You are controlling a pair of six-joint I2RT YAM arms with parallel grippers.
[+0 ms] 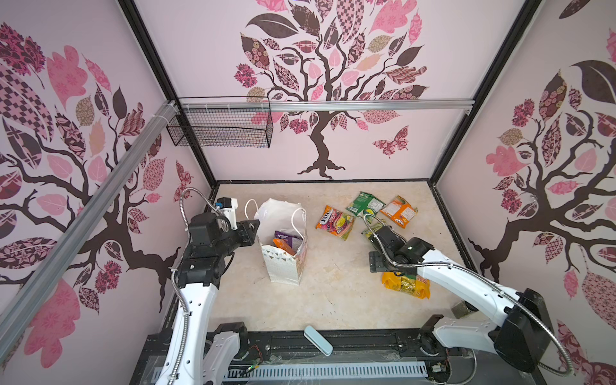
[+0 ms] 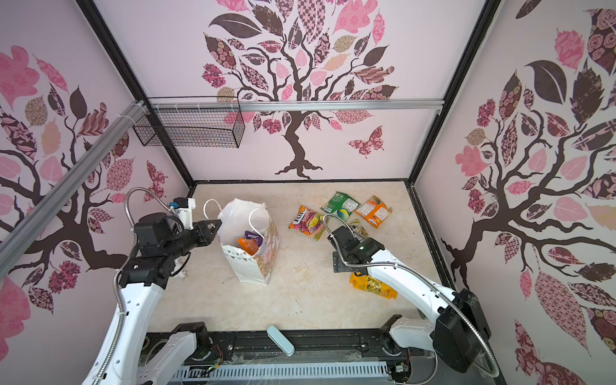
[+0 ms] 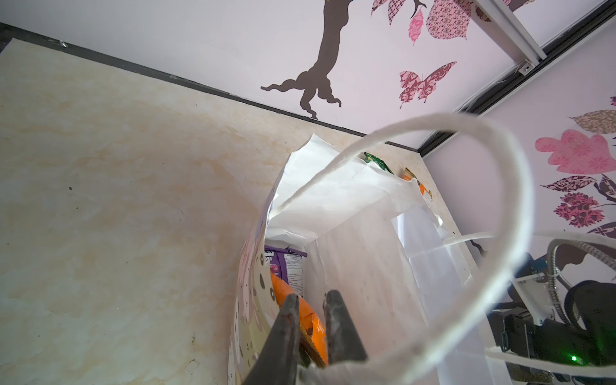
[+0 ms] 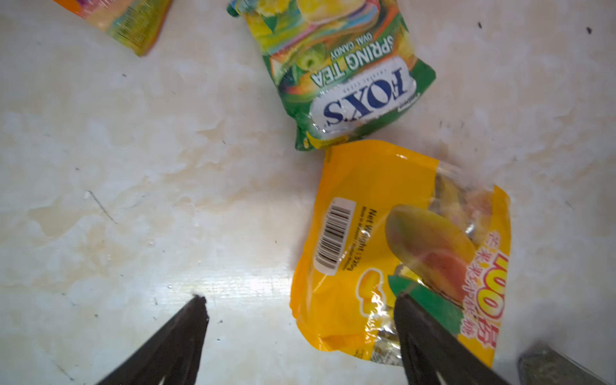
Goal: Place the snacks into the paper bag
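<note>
The white paper bag [image 1: 282, 266] stands upright, its mouth uncovered, left of the table's middle. Inside it lie a purple packet [image 3: 286, 268] and an orange packet [image 3: 309, 320]. My left gripper is at the bag's left side with its fingers slightly apart; a white handle [image 3: 507, 160] crosses in front of them, and I cannot tell whether it passes between. Over the table at right, my right gripper is open and empty. A yellow mango packet [image 4: 359, 250] lies below its right finger, touching a green FOX'S candy packet [image 4: 359, 96].
Farther back on the table lie a red-orange packet [image 1: 334, 220], a green packet [image 1: 365, 203] and an orange packet [image 1: 399, 210]. A wire basket [image 1: 224, 127] hangs above at left. The table between paper bag and packets is clear.
</note>
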